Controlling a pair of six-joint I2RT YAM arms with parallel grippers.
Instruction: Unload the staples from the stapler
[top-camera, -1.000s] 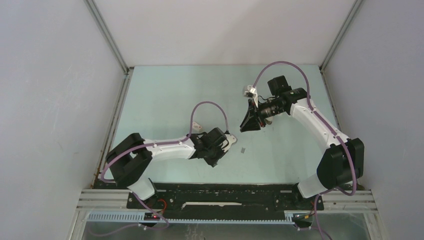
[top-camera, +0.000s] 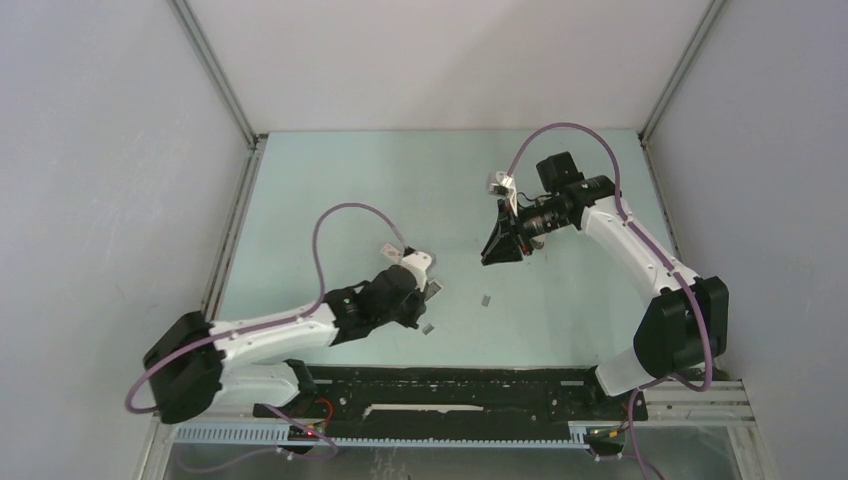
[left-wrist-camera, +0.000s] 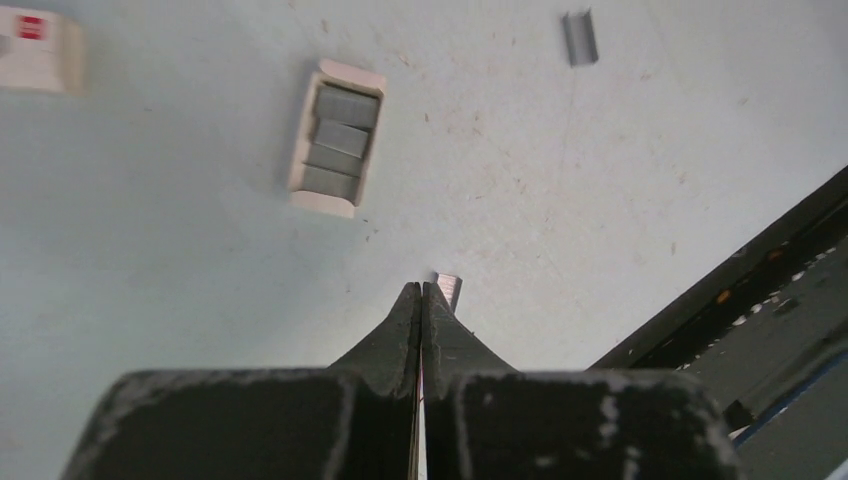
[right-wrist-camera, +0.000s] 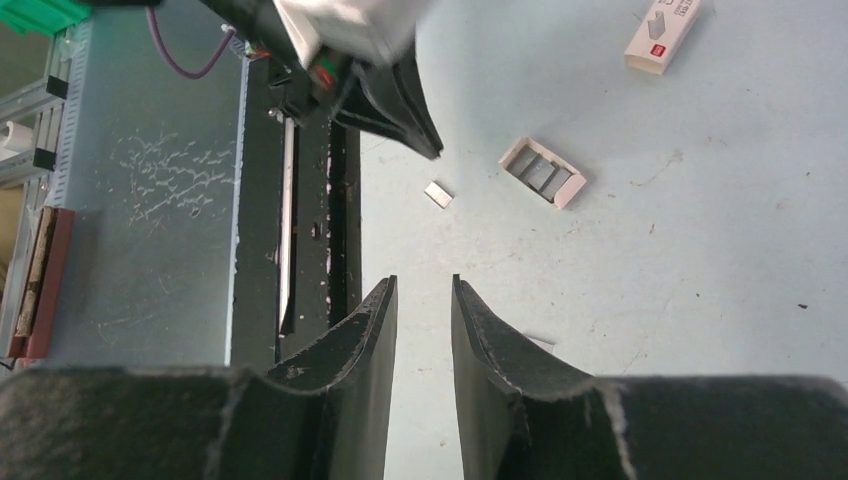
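My left gripper is shut with nothing visible between its fingers, over the table near its front edge. Beside its tips in the left wrist view lies a small staple piece (left-wrist-camera: 448, 283). A small open box (left-wrist-camera: 340, 138) holds grey staple strips, and a printed box (left-wrist-camera: 40, 55) lies to its left. Another grey strip (left-wrist-camera: 580, 39) lies apart. My right gripper hangs over the table, part open and empty, with a small strip (right-wrist-camera: 540, 341) partly hidden behind its fingers. I cannot make out the stapler clearly.
The dark front rail (top-camera: 450, 385) runs along the near edge of the table (top-camera: 330, 170). The back and left of the table are clear. The left arm reaches into the right wrist view.
My left arm has moved left, away from the middle, uncovering more of the open box and the small piece. The right arm looks nearly still.
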